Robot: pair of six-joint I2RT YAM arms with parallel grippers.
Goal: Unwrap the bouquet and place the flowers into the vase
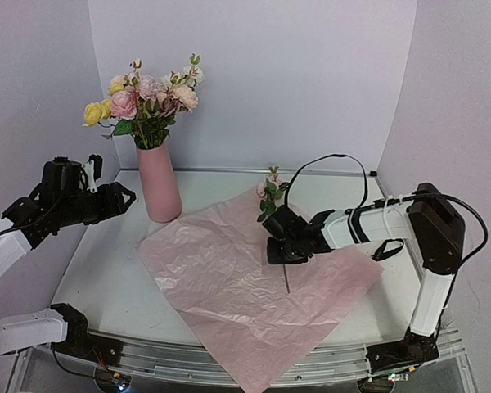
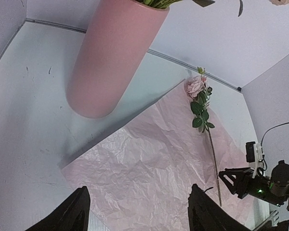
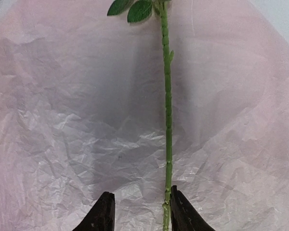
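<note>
On the left of the table stands the pink vase (image 1: 159,184), upright, holding a bunch of pink, yellow and white flowers (image 1: 147,94). A single pink rose (image 2: 196,86) lies on pink paper, its bloom toward the back wall and its stem (image 3: 167,120) running toward the front. Over that stem is my right gripper, its fingers apart. The stem passes close beside the right-hand finger (image 3: 183,214); whether they touch I cannot tell. Left of the vase, my left gripper (image 1: 129,199) hangs open and empty.
The pink paper (image 1: 229,278) covers the middle of the table, wrinkled, its front corner hanging past the metal front rail (image 1: 172,360). Bare white table (image 1: 106,286) shows at the left. A black cable (image 1: 344,155) loops above the right arm.
</note>
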